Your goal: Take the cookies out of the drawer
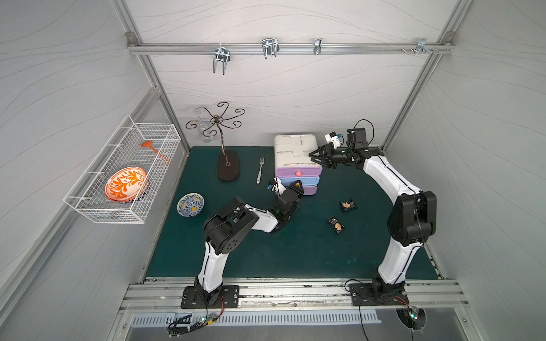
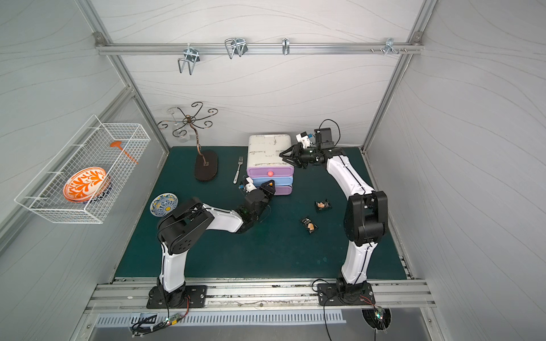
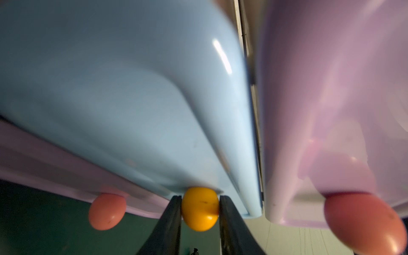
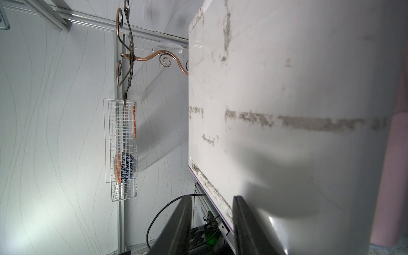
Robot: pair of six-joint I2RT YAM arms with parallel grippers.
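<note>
The small white cabinet [image 1: 295, 149] at the back of the table has a purple top drawer [image 1: 284, 171], a blue middle drawer [image 3: 127, 110] and a purple bottom drawer [image 1: 310, 190]. My left gripper is at the blue drawer, its fingers close along both sides of the orange-yellow knob [image 3: 199, 214]. Whether they press on it cannot be told. Two dark cookie packets, one nearer [image 1: 335, 225] and one farther back [image 1: 348, 205], lie on the table right of the cabinet. My right gripper stands part open over the right edge of the cabinet's top, nothing visible between its fingers.
Left of the cabinet lie a fork [image 1: 260, 170] and a dark metal stand [image 1: 228, 166]. A patterned bowl [image 1: 190, 204] sits farther left. A white wire basket [image 1: 153, 193] hangs on the left wall. The table's front middle is clear.
</note>
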